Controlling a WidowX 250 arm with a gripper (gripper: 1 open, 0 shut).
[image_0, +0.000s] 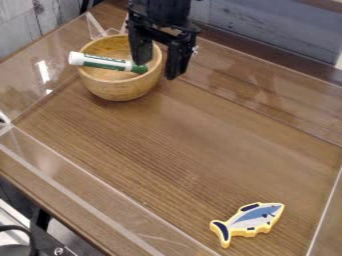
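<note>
My black gripper (158, 60) hangs at the top centre, open, its fingers straddling the right part of a round wooden bowl (118, 86) and the space just beside it. In the bowl rests a white and green cylindrical object (94, 62), its white end over the left rim. A blue and yellow fish-shaped piece (247, 220) lies at the front right.
The wooden table (171, 160) is otherwise clear across its middle and right side. Its walled edges show at the back and right. A dark cable lies at the lower left corner.
</note>
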